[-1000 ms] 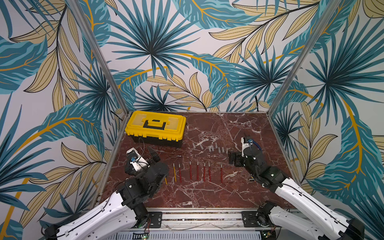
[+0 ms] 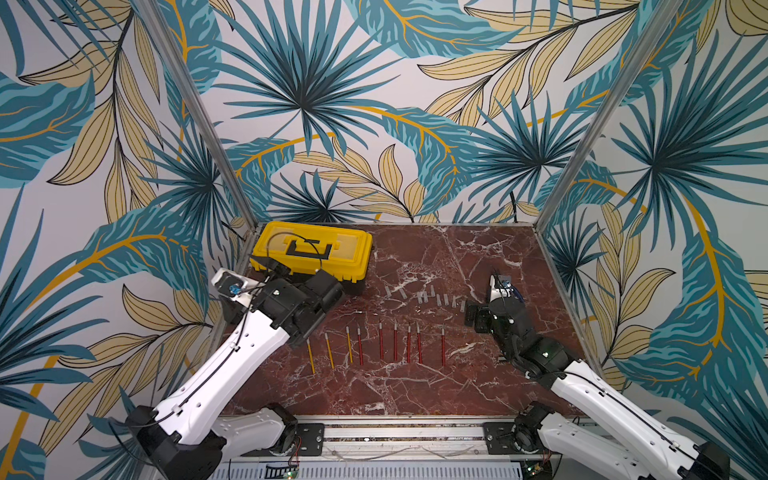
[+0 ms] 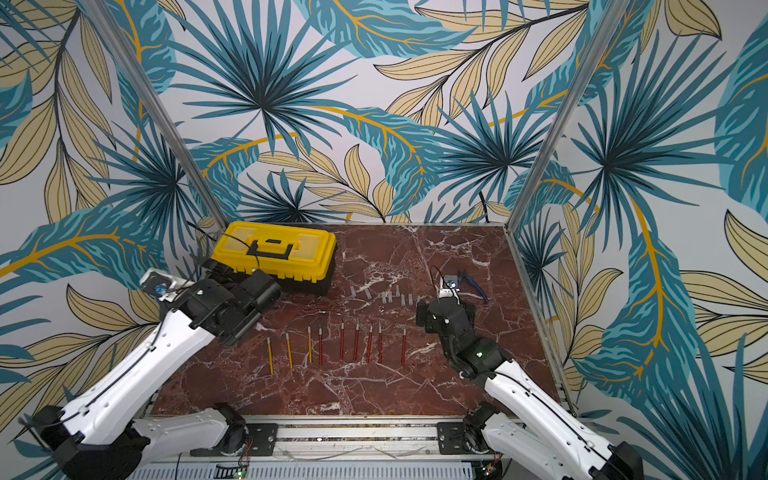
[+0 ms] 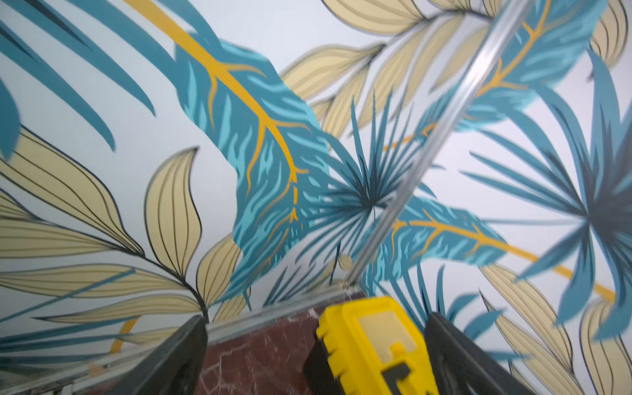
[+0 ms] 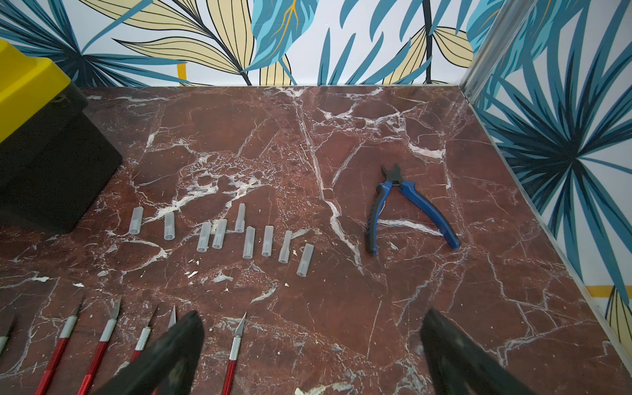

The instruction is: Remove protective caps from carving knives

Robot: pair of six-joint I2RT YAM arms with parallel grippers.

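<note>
Several red-handled knives (image 2: 395, 344) and 3 yellow-handled ones (image 2: 329, 352) lie in a row across the front of the table. In the right wrist view, the rightmost red-handled knife (image 5: 232, 362) and its visible neighbours have bare metal blades. Several clear tubular caps (image 5: 249, 242) lie loose behind the knives, apart from them. My left gripper is open, raised at the left and facing the wall and toolbox, with nothing between its fingers. Open and empty, my right gripper is above the table, to the right of the rightmost knife.
A yellow-lidded black toolbox (image 2: 312, 246) stands at the back left, near my left arm. Blue-handled pliers (image 5: 413, 198) lie on the right beyond the caps. The marble-patterned table (image 5: 421, 283) is clear around the pliers and in its right front area.
My left arm has swung and risen away from the table to the left, uncovering the yellow-handled knives. My right gripper shifted slightly right. The visible knives and caps look unmoved.
</note>
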